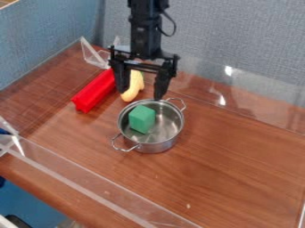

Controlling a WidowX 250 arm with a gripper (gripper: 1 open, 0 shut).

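Note:
My black gripper (pixel 142 81) hangs open over the back middle of the table, its fingers either side of a yellow curved object (pixel 134 92), though contact is unclear. Just in front, a green cube (pixel 142 118) sits inside a steel pot (pixel 165 135) with two wire handles. A red elongated object (pixel 93 92) lies to the left of the yellow one.
The wooden table (pixel 233 169) is clear on the right. Transparent panels border its front left and back, with a blue padded wall (pixel 36 76) at the left and a grey wall (pixel 238 44) behind.

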